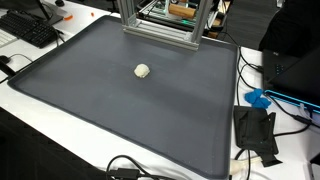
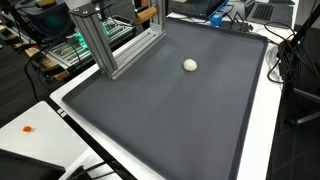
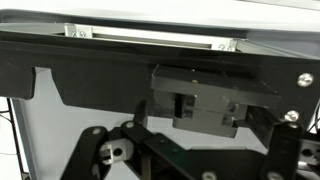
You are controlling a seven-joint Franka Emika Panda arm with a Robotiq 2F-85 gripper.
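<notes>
A small round whitish object [image 1: 142, 71] rests alone on the grey mat, towards its far side. From the second exterior side, the same round object [image 2: 190, 64] lies near the mat's far end. In the wrist view my gripper is open, its dark fingers spread apart. A dark block with a grey metallic part [image 3: 205, 102] shows between and beyond the fingers; whether they touch it I cannot tell. The round object is not visible in the wrist view.
A metal frame [image 1: 165, 34] stands at the mat's back edge, with an orange-brown piece [image 1: 183, 10] within it. A black bar [image 3: 100, 75] crosses the wrist view. Off the mat's right side lie a blue item [image 1: 257, 99] and black cloth-like material [image 1: 254, 130]. Most of the mat [image 1: 150, 115] is bare.
</notes>
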